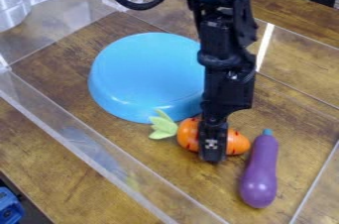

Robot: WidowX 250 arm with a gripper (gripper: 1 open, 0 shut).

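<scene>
My black gripper (212, 135) is lowered over an orange toy carrot (236, 142) with pale green leaves, its fingers on the carrot's body; whether they are closed on it is unclear. A purple toy eggplant (261, 172) lies to the right of the carrot. An upturned blue bowl or dish (133, 74) sits behind and left, partly hidden by the arm.
The wooden surface (172, 193) is clear at the front left and upper right. A clear tray wall runs along the left, and a blue object (8, 206) shows at the lower left edge.
</scene>
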